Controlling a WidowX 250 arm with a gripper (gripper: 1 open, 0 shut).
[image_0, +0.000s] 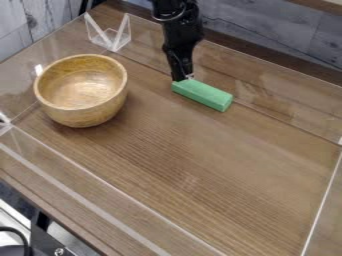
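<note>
A green rectangular block (202, 95) lies on the wooden table in the middle of the view. The black gripper (185, 70) hangs just above and behind its left end, tip pointing down; its fingers are too small and dark to tell open from shut. A large wooden bowl (80, 92) sits at the left, apart from the block.
The tabletop (214, 180) is clear in front and to the right. A clear plastic object (107, 30) stands at the back left. A grey wall runs along the back.
</note>
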